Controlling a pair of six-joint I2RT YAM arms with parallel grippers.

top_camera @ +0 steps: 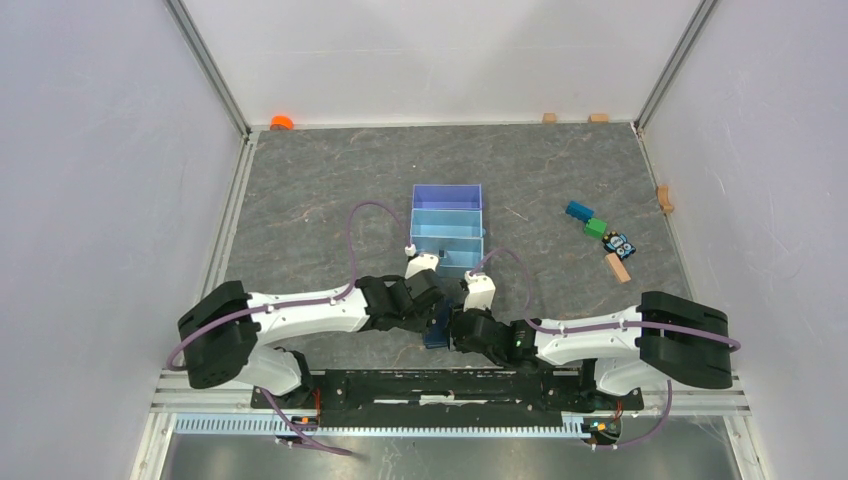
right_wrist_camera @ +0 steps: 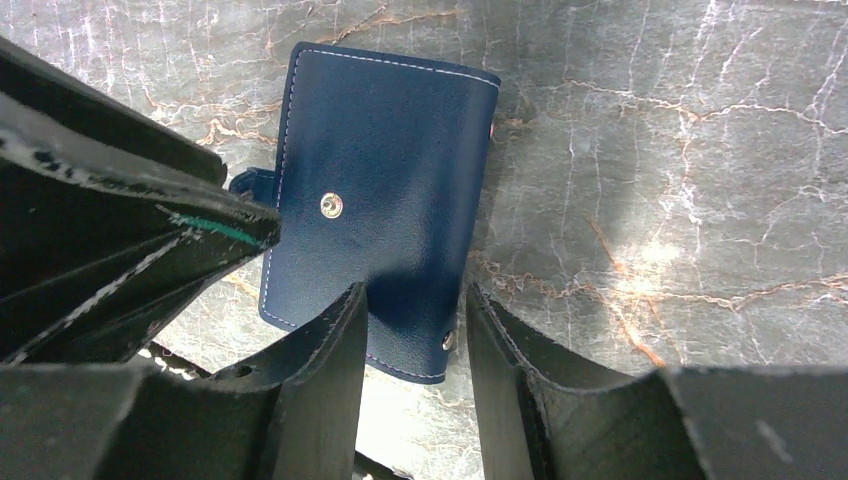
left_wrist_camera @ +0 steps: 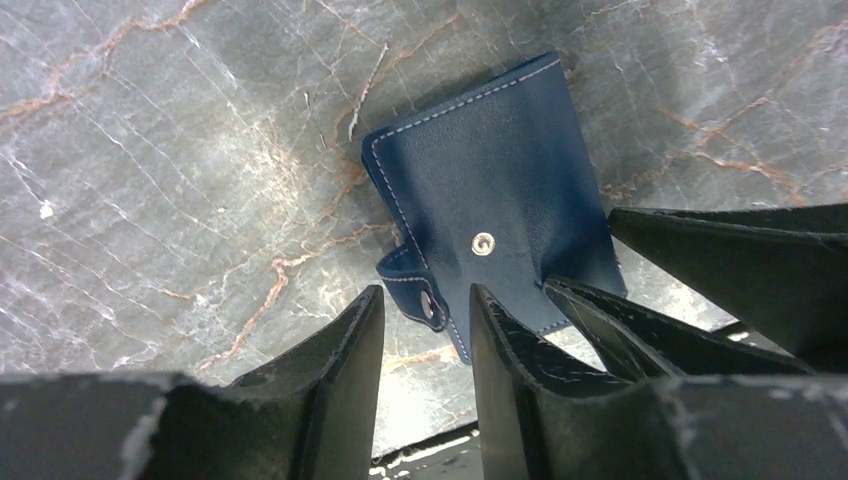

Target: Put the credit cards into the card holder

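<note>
The dark blue card holder (left_wrist_camera: 490, 180) lies on the grey table between my arms, folded shut, a metal snap on its face. Its small strap (left_wrist_camera: 413, 290) with a snap sticks out at the left edge. My right gripper is shut on the holder's right edge, one finger over the face and the other outside. My left gripper is part open, its fingertips on either side of the strap, not closed on it. In the top view, the arms cover most of the holder (top_camera: 436, 340). No loose credit card can be made out.
Behind the grippers stands a blue organizer (top_camera: 447, 222) with open compartments. Toy blocks, a blue one (top_camera: 579, 211) and a green one (top_camera: 595, 228) among them, lie far right. An orange object (top_camera: 282, 122) sits at the back left. The table's left area is clear, and two small wooden pieces lie at the back edge.
</note>
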